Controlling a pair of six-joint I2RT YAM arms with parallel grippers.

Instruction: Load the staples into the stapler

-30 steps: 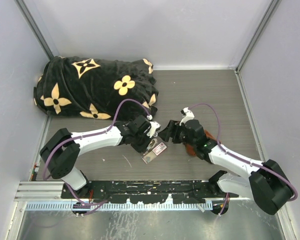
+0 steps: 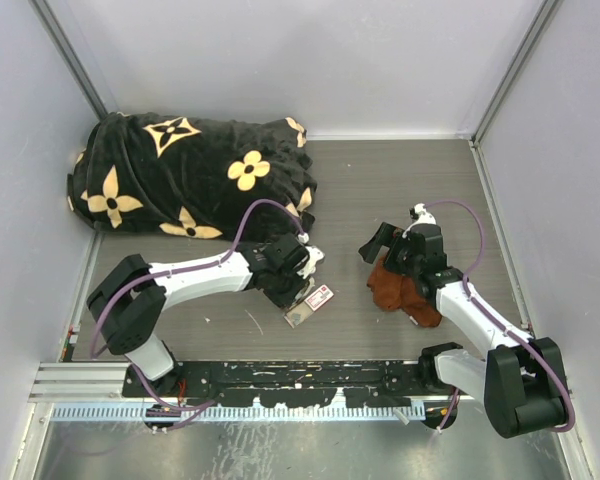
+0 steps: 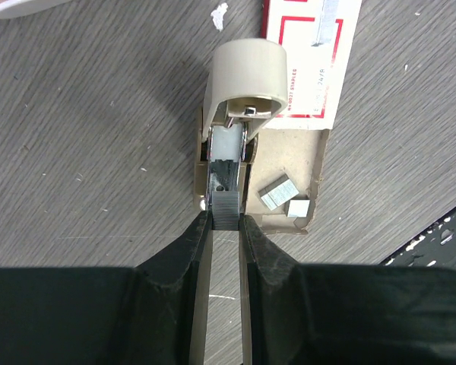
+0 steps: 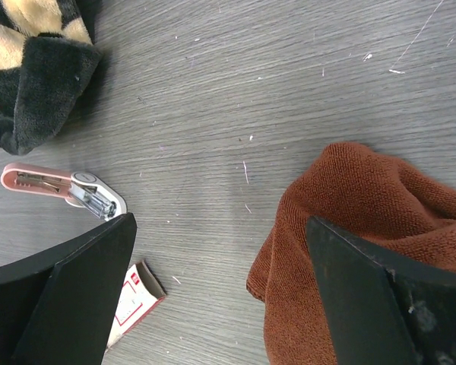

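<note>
In the left wrist view, a cream stapler (image 3: 247, 70) stands with its lid raised and its metal channel exposed. A short grey staple strip (image 3: 226, 211) is held between the fingertips of my left gripper, over the near end of that channel. Whether it touches the channel I cannot tell. Beside the stapler lies an open staple box (image 3: 283, 156), with two small staple blocks (image 3: 278, 192) in its tray. My right gripper (image 2: 371, 252) is open and empty, hanging near the brown cloth (image 2: 412, 300).
A hinged pink-and-white tool (image 4: 38, 179) with metal inside lies near the stapler, at the left of the right wrist view. The dark flowered blanket (image 2: 195, 170) fills the back left. Bare table lies between the box and the cloth.
My right arm has swung away to the right, from close by the box to the brown cloth. The left gripper has shifted slightly forward over the stapler.
</note>
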